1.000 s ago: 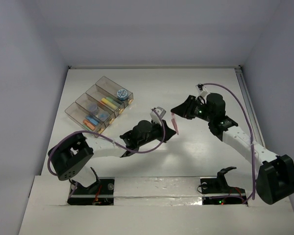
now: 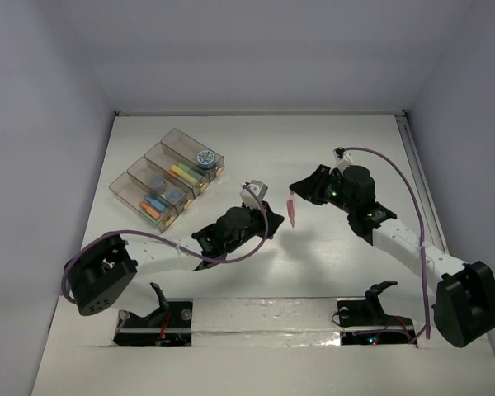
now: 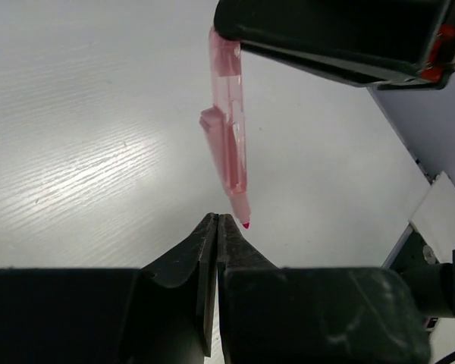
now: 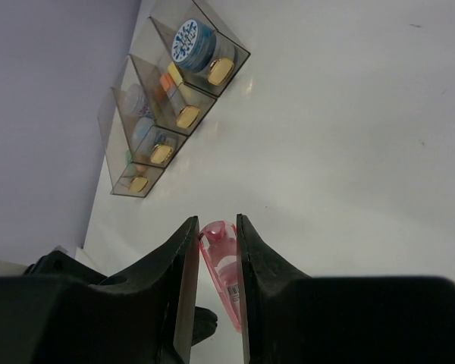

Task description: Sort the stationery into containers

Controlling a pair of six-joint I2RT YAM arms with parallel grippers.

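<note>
A pink translucent pen-like item (image 2: 291, 210) hangs upright from my right gripper (image 2: 298, 187), whose fingers hold it at its upper end; in the left wrist view it (image 3: 231, 129) dangles above the table, and in the right wrist view it (image 4: 224, 277) sits between the fingertips. My left gripper is shut with nothing visible between its fingers, just left of and below the pink item. A clear four-compartment organizer (image 2: 120, 189) at the left holds orange and blue pieces, blue-grey lidded pots, yellow and green sticks, and a round blue tin (image 2: 206, 159).
The white table (image 2: 272, 140) is clear behind both grippers and around the organizer's right side. Grey walls enclose the sides and back. Both arms reach in from the front, each with a purple cable draped along it.
Compared with about a second ago, my left arm has drawn back to the left, away from the pink item. My right gripper, still holding it, has shifted only slightly.
</note>
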